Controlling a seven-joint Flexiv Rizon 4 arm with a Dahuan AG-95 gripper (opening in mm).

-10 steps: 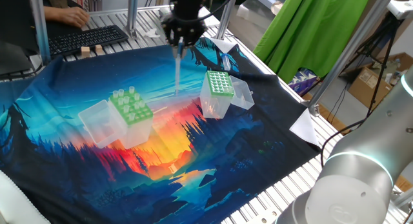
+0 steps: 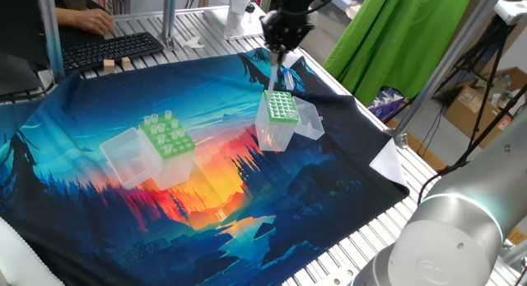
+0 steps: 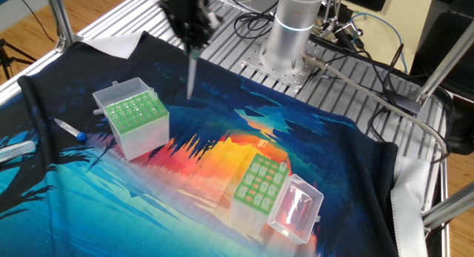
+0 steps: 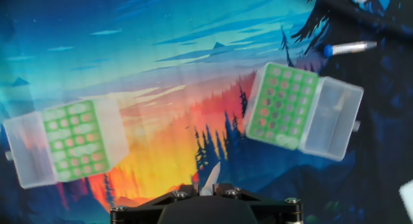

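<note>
My gripper is shut on a long, thin translucent pipette tip [image 3: 191, 81], which points downward. In exterior view 1 the tip overlaps the back edge of a clear box with a green grid [image 2: 282, 107]. Exterior view 2 shows the held tip apart from that box [image 3: 141, 131], off to its side and above the cloth. No tips stand up from this box's grid. Another clear box with a green rack [image 2: 167, 138] has several tips standing in it; in the wrist view this rack [image 4: 76, 139] lies at the left.
Open lids [image 4: 332, 117] hang beside both boxes. A blue-capped clear tube with a pointed end lies near the grid box. The printed cloth [image 2: 222, 236] is clear between and in front of the boxes. A keyboard [image 2: 111, 49] sits past its far edge.
In exterior view 1 my gripper has moved right with the held tip, from between the boxes to the back edge of the right-hand one. Both boxes have stayed put.
</note>
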